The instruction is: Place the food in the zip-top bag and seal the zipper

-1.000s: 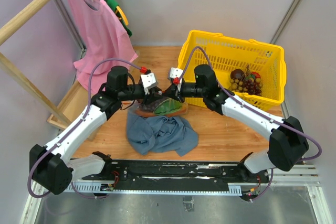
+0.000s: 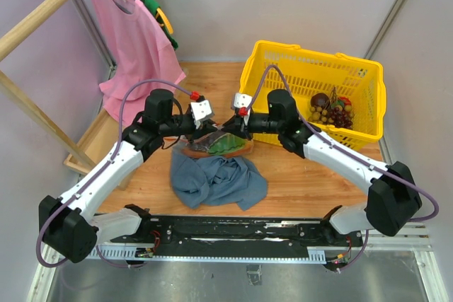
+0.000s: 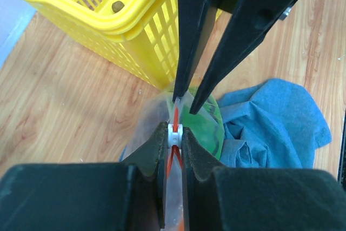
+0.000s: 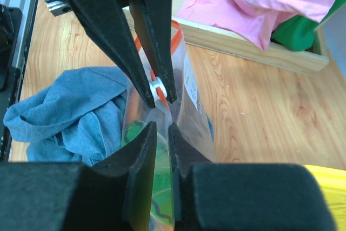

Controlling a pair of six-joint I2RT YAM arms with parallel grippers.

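Note:
A clear zip bag point(image 4: 197, 128) with an orange-red zipper strip stands upright on the table, green food point(image 3: 211, 133) showing through its film. My left gripper is shut on the white zipper slider point(image 3: 174, 138), partway along the strip. The right gripper faces it, its fingertips slightly apart around the bag's top edge beyond the slider. In the left wrist view, one right finger point(image 3: 190, 52) reaches down to the clear film at the zipper's end. From above, the bag point(image 2: 219, 145) is partly covered by both grippers.
Below the bag lies a crumpled blue cloth point(image 2: 216, 180). A yellow basket point(image 2: 283, 58) with fruit point(image 2: 333, 107) stands close behind the right arm. On the left, a wooden rack point(image 2: 53, 122) carries a pink shirt point(image 2: 138, 47). Bare table shows to the right of the cloth.
The right arm has shifted a little to the right, drawing its gripper slightly away from the left one. My left arm, the bag and the cloth look unmoved.

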